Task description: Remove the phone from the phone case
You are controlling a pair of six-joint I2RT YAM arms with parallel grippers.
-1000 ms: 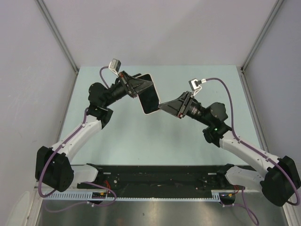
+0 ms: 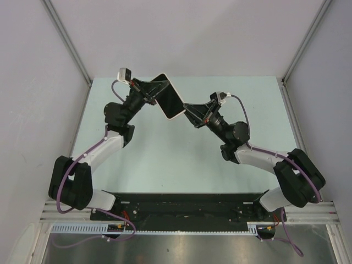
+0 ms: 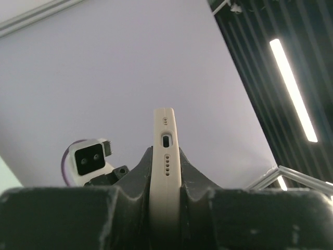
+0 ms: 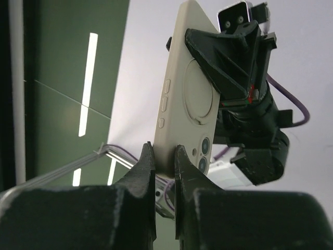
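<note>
The phone [image 2: 171, 102] is held in the air with its dark screen facing up in the top view, framed by the pale case. In the right wrist view the beige case [image 4: 176, 112] shows its back, with a ring and camera lenses. My left gripper [image 2: 158, 91] is shut across the case's far end; in the left wrist view the port end [image 3: 166, 140] stands between its fingers. On the near right corner, at the camera end, my right gripper is shut on the case. I see no gap between phone and case.
The pale table [image 2: 165, 165] beneath is bare. Walls rise at the left, right and back. Both arms reach in from the front corners, and the grippers are close together around the phone.
Phone and case have shifted back and slightly left, along with both grippers. The right arm has swung in from the right, its gripper staying at the phone's corner. Glare on the screen has gone.
</note>
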